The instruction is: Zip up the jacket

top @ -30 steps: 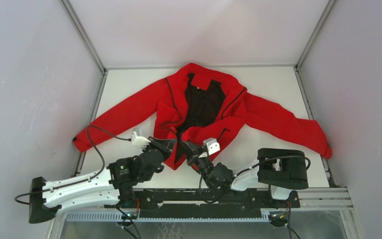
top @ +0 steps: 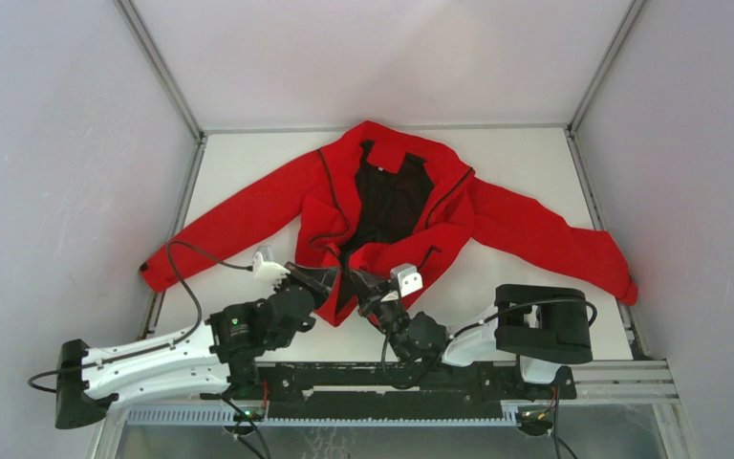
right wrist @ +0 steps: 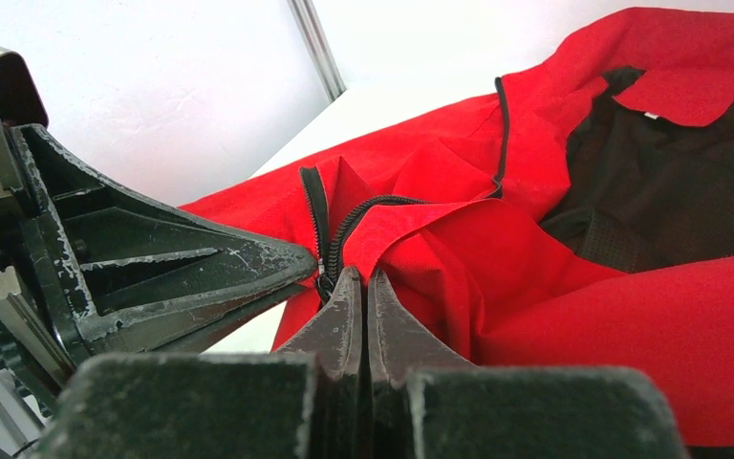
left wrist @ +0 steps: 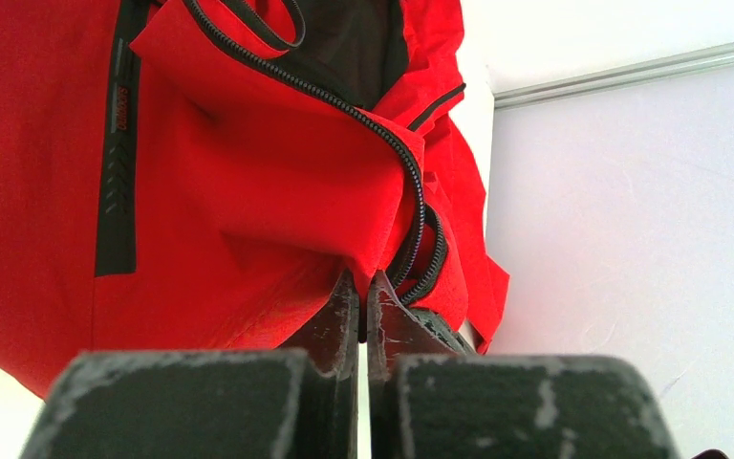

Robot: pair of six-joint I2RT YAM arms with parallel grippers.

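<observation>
The red jacket (top: pixel 373 158) lies spread with its front open over a black lining (top: pixel 387 206). Its zip teeth (left wrist: pixel 403 158) curve down toward the hem. At the lower front my left gripper (top: pixel 335 275) is shut beside the zip's lower end. A thin dark strip shows between its fingers; whether it is a pull tab or just the gap, I cannot tell. Close to its right, my right gripper (top: pixel 352 273) is shut, and folds of red cloth (right wrist: pixel 411 253) run into its fingertips. The slider is hard to make out behind the fingers.
Both sleeves reach outward, the left sleeve (top: pixel 239 225) toward the left wall and the right sleeve (top: pixel 554 239) toward the right. Bare white table (top: pixel 535 163) shows around the jacket. The two grippers are nearly touching.
</observation>
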